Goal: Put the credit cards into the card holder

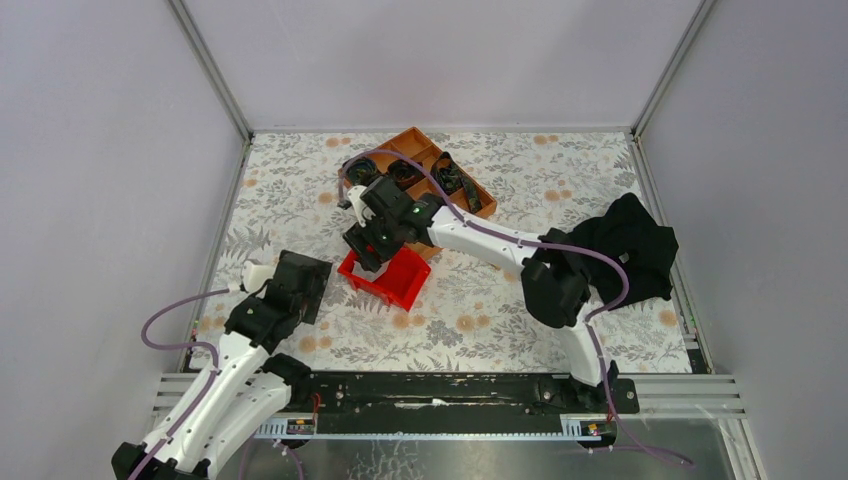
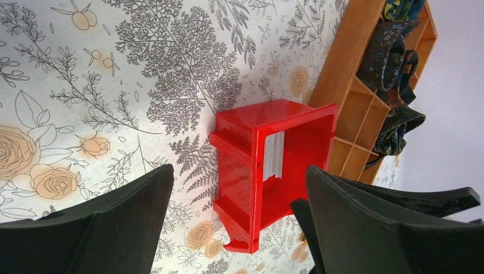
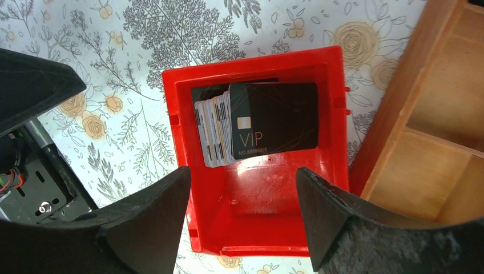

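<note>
A red open bin (image 1: 388,290) lies at the table's middle left. Inside it, in the right wrist view, a black VIP card (image 3: 277,117) rests against a row of pale-edged cards (image 3: 214,131) along one wall. My right gripper hangs over the bin, its fingers apart on either side of the bin's inside and nothing between them. The left gripper is open beside the bin, to its left in the top view. In the left wrist view, the white card edges (image 2: 273,155) show through the bin's opening. I cannot make out a separate card holder.
Right behind the bin stands a wooden divided tray (image 1: 415,140) with dark rolled items in it. A black cloth (image 1: 628,250) is heaped at the right. The patterned tabletop (image 1: 470,335) is free in front of and right of the bin.
</note>
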